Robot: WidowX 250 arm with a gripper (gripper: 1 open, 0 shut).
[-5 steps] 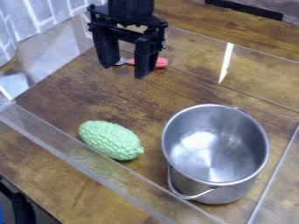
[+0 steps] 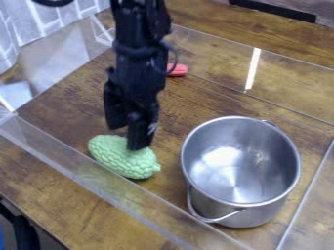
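My black gripper [image 2: 131, 127] hangs low in the middle-left of the camera view, its fingertips just above a green bumpy vegetable [image 2: 123, 158] that lies on the wooden surface near the front clear wall. The fingers are blurred and appear apart, with nothing seen held between them. A steel pot [image 2: 241, 161] stands to the right of the vegetable.
A red object [image 2: 178, 69] lies at the back, partly hidden behind the arm. Clear walls border the wooden work area [image 2: 65, 112], whose middle and back right are free.
My gripper has come down and toward the front, from the back of the area to over the green vegetable. The vegetable and pot have not moved.
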